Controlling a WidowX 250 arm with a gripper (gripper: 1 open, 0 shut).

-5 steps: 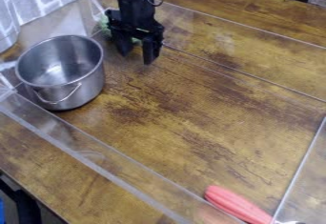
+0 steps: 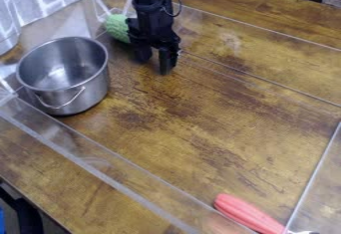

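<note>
My black gripper is low over the wooden table at the upper middle, fingers pointing down. A green object lies just behind and left of it, partly hidden by the gripper. Whether the fingers hold anything, or how far apart they stand, is hard to tell.
A steel pot stands on the left. A red-handled object lies at the bottom right. Clear strips cross the table, whose middle and right are otherwise free.
The gripper has shifted slightly; the pot and red-handled object are where they were.
</note>
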